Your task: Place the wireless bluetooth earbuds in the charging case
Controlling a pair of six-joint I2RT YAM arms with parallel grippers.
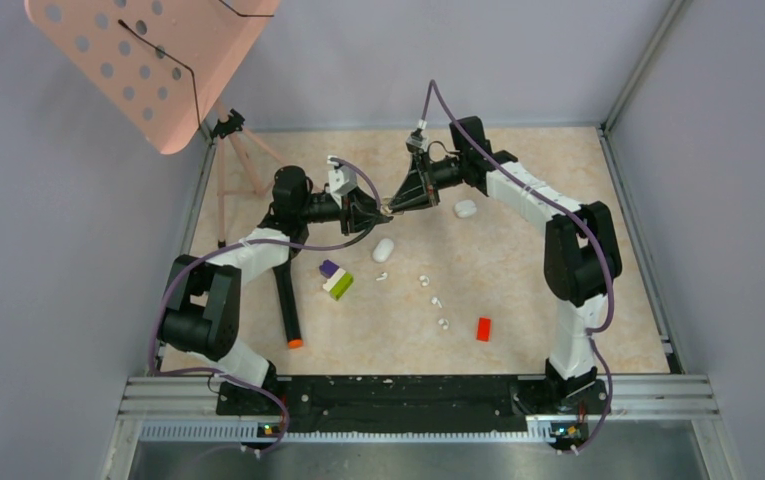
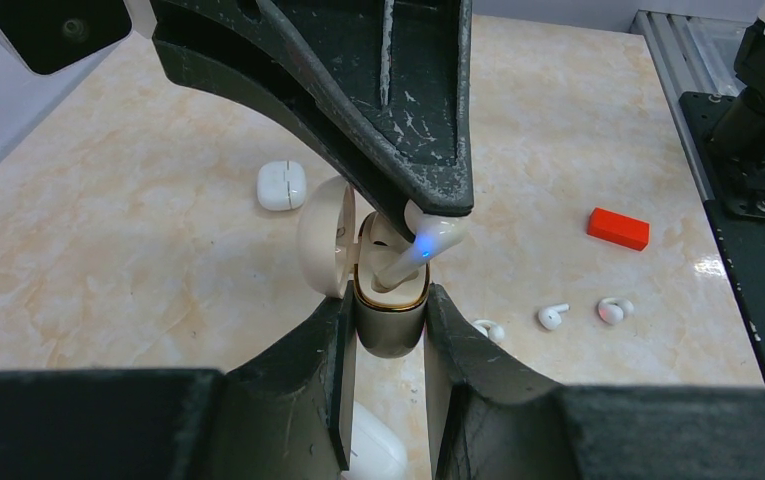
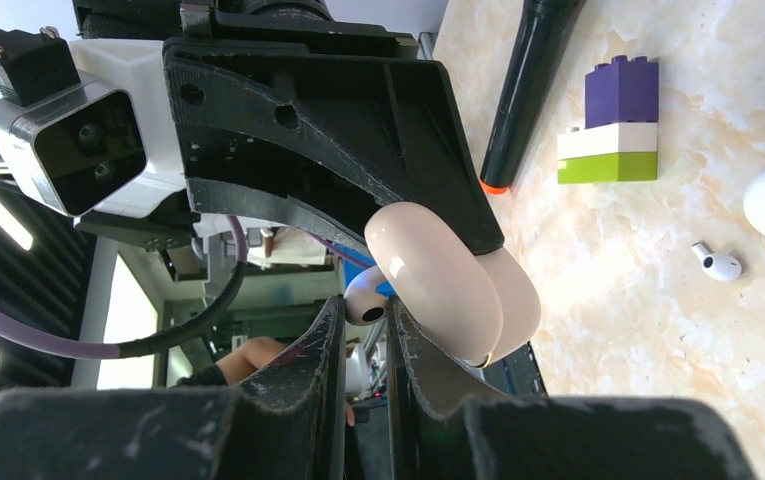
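Both grippers meet mid-air at the centre in the top view. My left gripper is shut on the open cream charging case (image 2: 390, 330), its lid (image 2: 323, 240) raised. My right gripper is shut on a white earbud, whose stem sits at the case's opening in the left wrist view, a small blue light showing on it; how deep it sits I cannot tell. The case hides part of the earbud in the right wrist view.
Several loose earbuds (image 1: 437, 302), two white cases (image 1: 383, 250) (image 1: 465, 208), a brick stack (image 1: 338, 283), a red block (image 1: 483, 329) and a black cylinder (image 1: 287, 305) lie on the table (image 1: 558, 330). The front right is mostly clear.
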